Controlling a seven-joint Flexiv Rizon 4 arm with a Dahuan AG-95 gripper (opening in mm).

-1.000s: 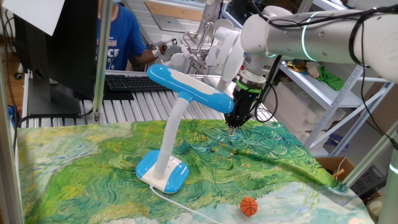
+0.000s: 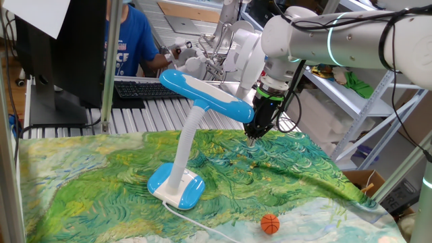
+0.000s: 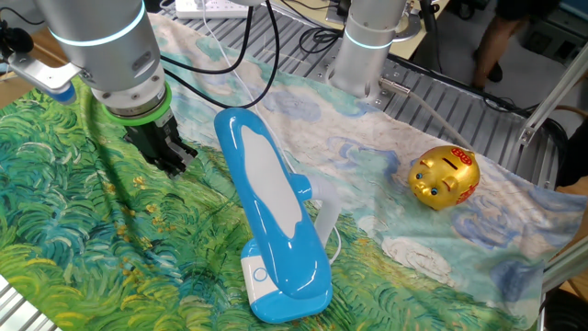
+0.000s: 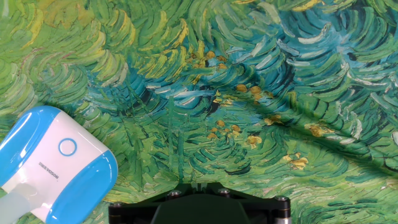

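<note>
A blue-and-white desk lamp [image 2: 183,146] stands upright on the painted cloth, its long head tilted over to one side. From the other side, the lamp's head [image 3: 272,204] hides most of its neck. My gripper [image 2: 251,140] points down beside the lamp, above the green part of the cloth. In the second exterior view the gripper [image 3: 186,160] hangs left of the lamp head, apart from it. Its fingertips look drawn together in the wrist view, with no object showing between them. The lamp base [image 4: 68,163] lies at the lower left there.
A small orange basketball [image 2: 270,223] rests near the cloth's front edge. A golden piggy bank [image 3: 444,176] sits on the pale cloth area. The lamp's white cable [image 2: 202,225] runs along the cloth. A keyboard [image 2: 150,90] lies behind. Bare cloth spreads below the gripper.
</note>
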